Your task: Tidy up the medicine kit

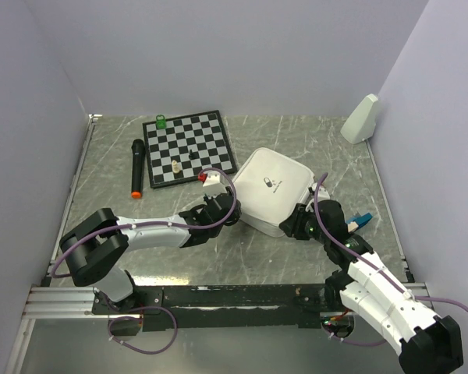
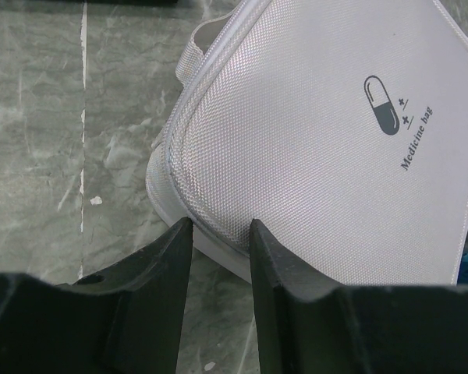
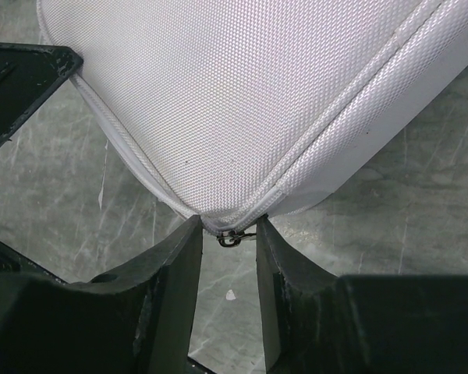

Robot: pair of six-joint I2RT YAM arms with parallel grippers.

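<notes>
The white medicine bag, with its pill logo and closed lid, lies on the marble table between both grippers. My left gripper is at the bag's near left edge, fingertips on or just by the zipped rim, slightly apart; whether it holds anything is unclear. My right gripper is at the bag's near right corner, with a dark zipper pull between or just behind its part-open fingertips.
A checkerboard with small pieces and a black microphone are at the back left. A white device stands back right; a blue object lies beside the right arm.
</notes>
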